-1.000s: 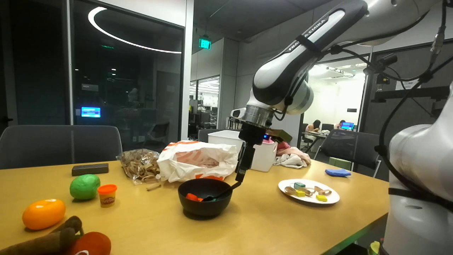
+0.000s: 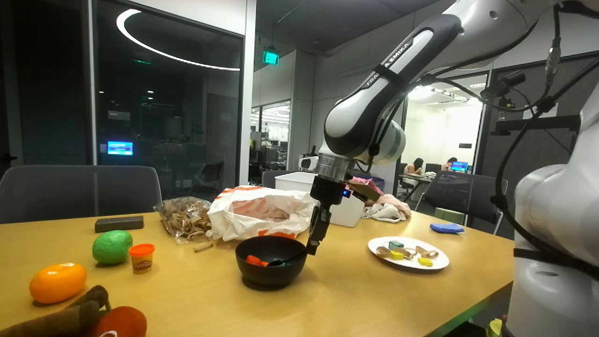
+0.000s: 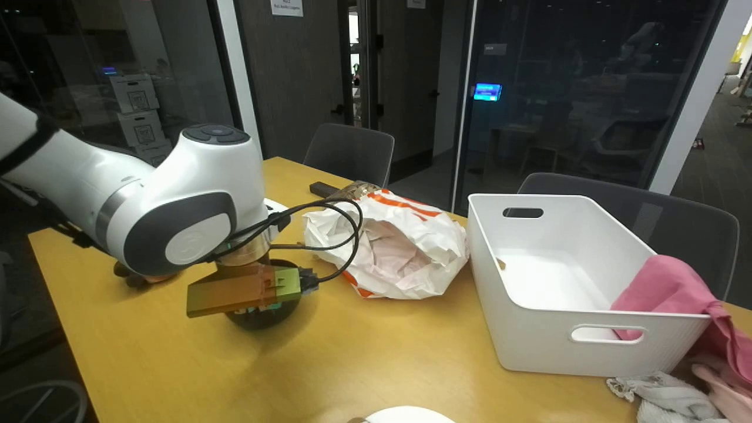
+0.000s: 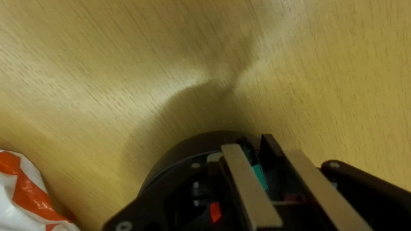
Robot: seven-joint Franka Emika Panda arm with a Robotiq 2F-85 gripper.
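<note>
A black bowl stands on the table, holding a red-orange piece and a dark utensil whose handle leans on the rim nearest the arm. My gripper points down at that rim, its fingers around or right beside the handle's end. In the wrist view a gap shows between the pale finger pads, with a teal patch and something dark seen through it. Whether the pads touch the handle is not clear. In exterior view 2 the arm hides much of the bowl.
A white plate bears yellow and teal blocks and brown strips. Behind the bowl are a plastic bag and a white bin. A green object, an orange object and a Play-Doh tub stand left. Table between bowl and plate is clear.
My gripper has come down and slightly left in exterior view 1, bringing its fingertips to the bowl's rim and the handle's end. The bowl and its contents look unmoved.
</note>
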